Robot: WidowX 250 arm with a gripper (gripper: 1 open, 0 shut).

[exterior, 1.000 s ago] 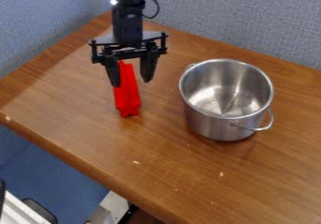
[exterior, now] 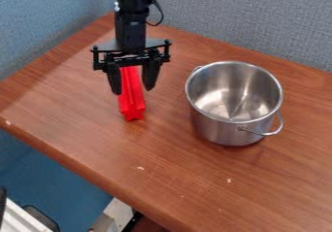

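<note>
My black gripper (exterior: 131, 79) hangs over the wooden table, its two fingers apart around the upper part of an elongated red object (exterior: 131, 104). The red object's lower end shows below the fingers; whether either finger touches it cannot be told. To the right stands a steel pot (exterior: 234, 119) with wire handles.
The wooden table (exterior: 155, 178) is clear in front and at the far right. Its left edge drops to a blue floor, with some white and black items at the lower left. Grey-blue padded walls stand behind and at the left.
The gripper has shifted slightly down over the red object. The pot has not moved.
</note>
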